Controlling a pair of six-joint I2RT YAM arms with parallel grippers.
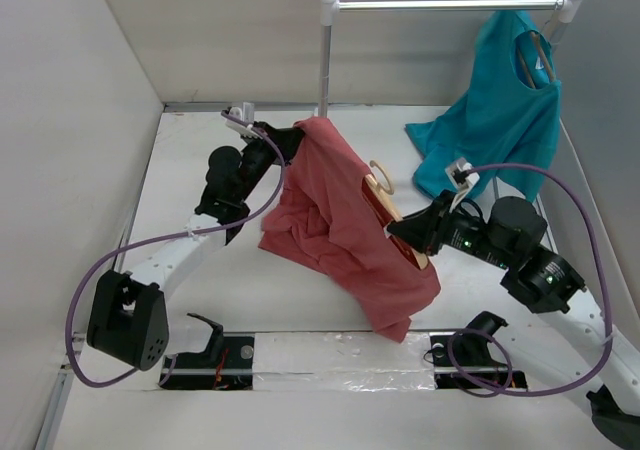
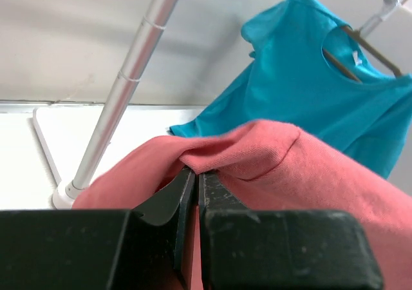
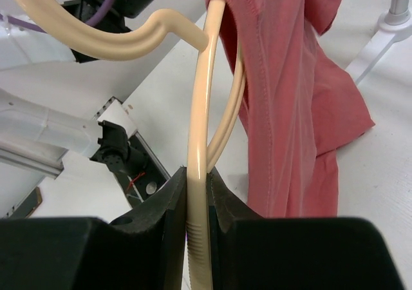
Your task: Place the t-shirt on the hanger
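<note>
The red T-shirt (image 1: 340,240) hangs between my grippers, its lower part spread over the white surface. My left gripper (image 1: 296,133) is shut on a pinched fold at its upper left; in the left wrist view the fabric (image 2: 277,154) rises from between the fingertips. My right gripper (image 1: 395,228) is shut on the wooden hanger (image 3: 203,96), whose hook points up and out while part of its body is inside the shirt.
A rail (image 1: 440,5) on white posts stands at the back, with a teal shirt (image 1: 500,110) on a hanger at its right. Bare floor (image 1: 175,150) shows at the left.
</note>
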